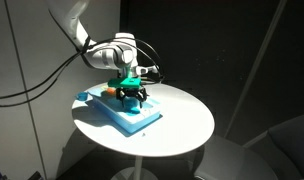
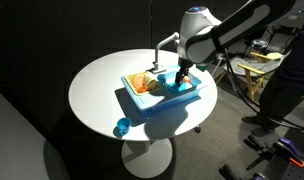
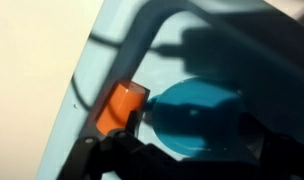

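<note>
A light-blue tub (image 2: 150,103) stands on the round white table. Inside it lies a round blue object (image 3: 197,112), perhaps a plate or bowl, with a shadow falling across it. My gripper is open above this blue piece, its dark fingers spread to either side at the bottom of the wrist view. Left of the blue piece, by the tub wall, is an orange object (image 3: 122,106). Exterior view 1 shows the gripper (image 1: 131,96) low over the tub (image 1: 132,121). Whether the fingers touch the blue piece, I cannot tell.
A small blue cup (image 2: 122,127) sits on the table (image 2: 92,90) outside the tub. Yellow-orange items (image 2: 141,84) fill one end of the tub. A white faucet-like spout (image 2: 166,45) rises behind it. Much of the tabletop is bare.
</note>
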